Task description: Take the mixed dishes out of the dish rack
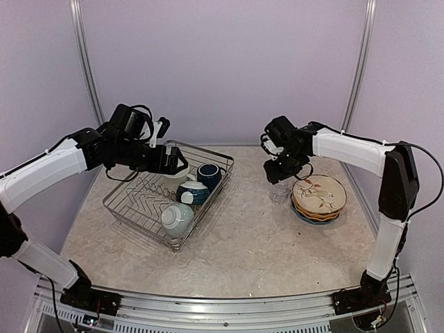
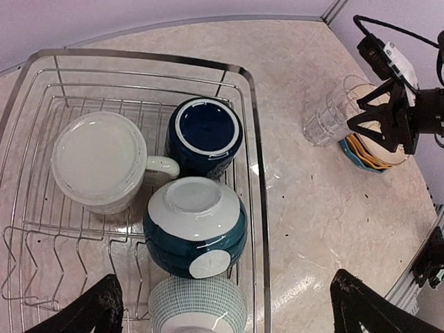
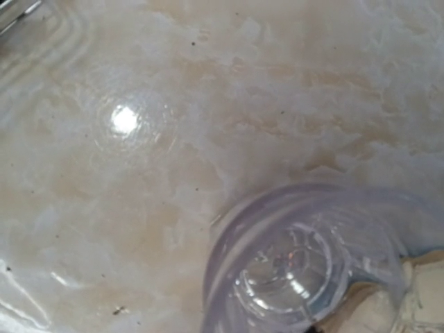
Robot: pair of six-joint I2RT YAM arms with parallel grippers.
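In the dish rack [image 1: 121,211] stand a white mug [image 2: 97,156], a navy cup [image 2: 205,128], a teal bowl [image 2: 194,236] turned over and a pale bowl [image 1: 177,218]. My left gripper [image 1: 170,156] is open above them, nothing between its fingers. On the right, my right gripper [image 1: 277,166] is at the top of a clear plastic cup [image 3: 270,270], which stands beside a stack of plates [image 1: 319,194]; whether it grips the cup is unclear.
The middle and front of the marbled table [image 1: 243,257] are clear. Pale walls enclose the back and sides.
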